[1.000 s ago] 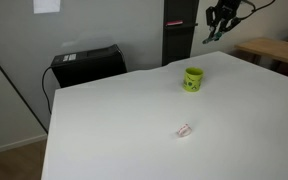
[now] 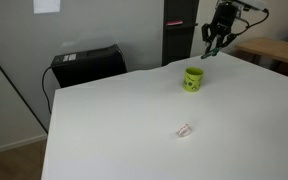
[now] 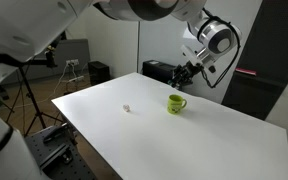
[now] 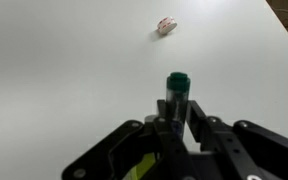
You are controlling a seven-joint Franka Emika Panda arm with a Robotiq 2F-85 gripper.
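Observation:
A dark marker-like object with a teal end (image 4: 177, 84) sticks out between my fingers in the wrist view. My gripper appears closed around it, both fingers close against its sides. In exterior view 1 the gripper (image 2: 214, 46) hangs above the table's far right part, behind and right of a yellow-green mug (image 2: 193, 80). The mug (image 3: 176, 104) stands upright on the table; its inside cannot be seen clearly. Only a strip of the mug (image 4: 144, 166) shows below the gripper in the wrist view, mostly hidden by the fingers.
A small pale pinkish object (image 2: 184, 130) lies on the white table (image 2: 104, 130), nearer the front. A black box-shaped device (image 2: 89, 66) stands beyond the back left edge. Wide stretches of tabletop are bare around the mug.
The gripper has come down a little toward the table and slightly to the left in exterior view 1. The mug and the small pale object have stayed put.

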